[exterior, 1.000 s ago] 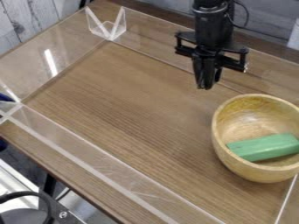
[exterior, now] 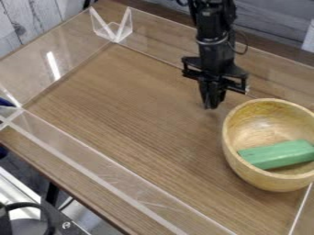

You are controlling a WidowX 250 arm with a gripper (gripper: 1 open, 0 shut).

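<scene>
The black robot gripper (exterior: 211,94) hangs low over the wooden table at the upper middle right, just up and left of a yellow bowl (exterior: 241,170). Its fingertips look shut, with nothing visible between them. Inside the bowl lies a green block (exterior: 273,157).
The table (exterior: 123,119) is clear across its middle and left. Clear tape or plastic marks the back-left corner and the left side. A black coiled part (exterior: 31,216) sits at the bottom-left corner, off the table's edge.
The gripper has come lower and toward the viewer, nearer the bowl. The bowl and green block have not visibly moved.
</scene>
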